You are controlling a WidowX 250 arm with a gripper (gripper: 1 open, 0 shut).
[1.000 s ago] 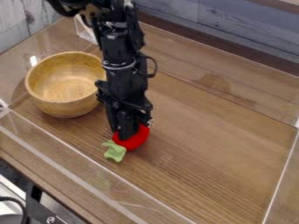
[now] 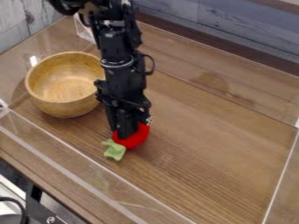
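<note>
My black arm reaches down the middle of the camera view, with the gripper (image 2: 126, 129) at its lower end, down over a round red object (image 2: 135, 138) with a green top (image 2: 114, 150), perhaps a tomato or strawberry-like toy, on the wooden table. The gripper is shut on the red object, though its fingertips are partly hidden against it. A tan bowl (image 2: 59, 80) sits to the left of the gripper.
The wooden tabletop (image 2: 219, 131) is clear to the right and in front. Pale walls border it at the back and sides. A dark cable lies at the bottom-left corner.
The arm has shifted very slightly; the red object and bowl look unmoved.
</note>
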